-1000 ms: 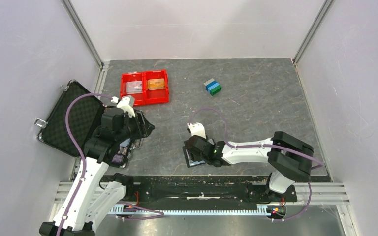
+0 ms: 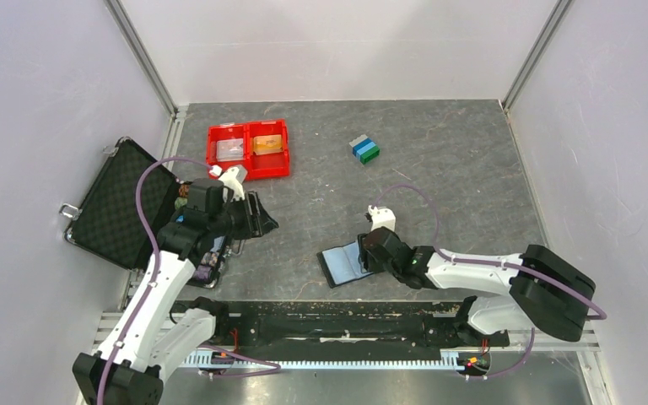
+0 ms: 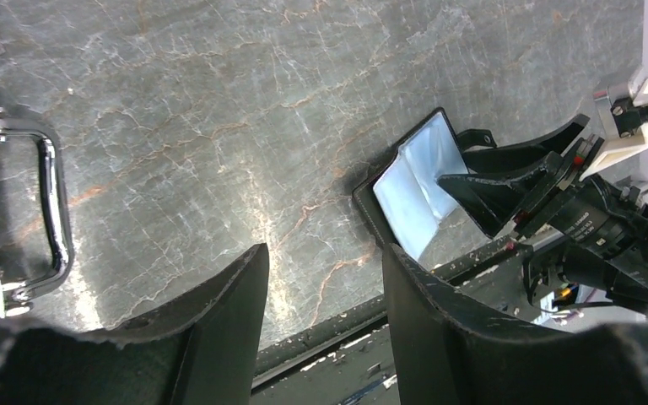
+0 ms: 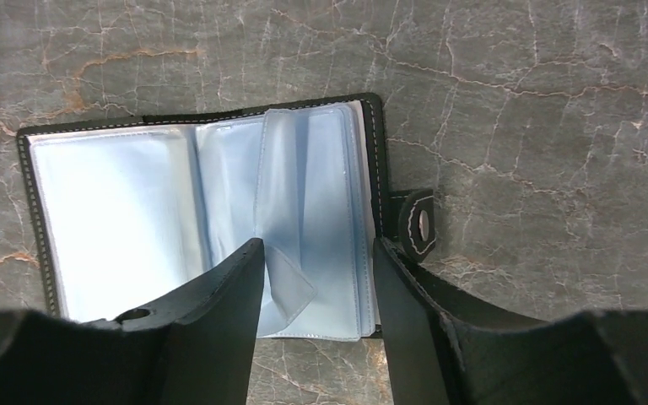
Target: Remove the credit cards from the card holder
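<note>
The open card holder [image 2: 337, 263] lies on the grey surface near the front edge, black cover with pale translucent sleeves [image 4: 118, 211]. A folded sleeve flap stands out on its right half. My right gripper is open over that right half, its fingers straddling the sleeves by the clasp side. My left gripper hangs open left of the holder, with nothing between its fingers. No cards sit inside the sleeves.
A red divided box [image 2: 248, 169] is at the back left, a stack of blue and green blocks [image 2: 364, 148] at the back. An open black case [image 2: 118, 202] stands on the left, its metal handle [image 3: 51, 202] beside my left gripper.
My right gripper has moved rightward across the card holder, uncovering its left half. My left gripper has shifted a little to the right.
</note>
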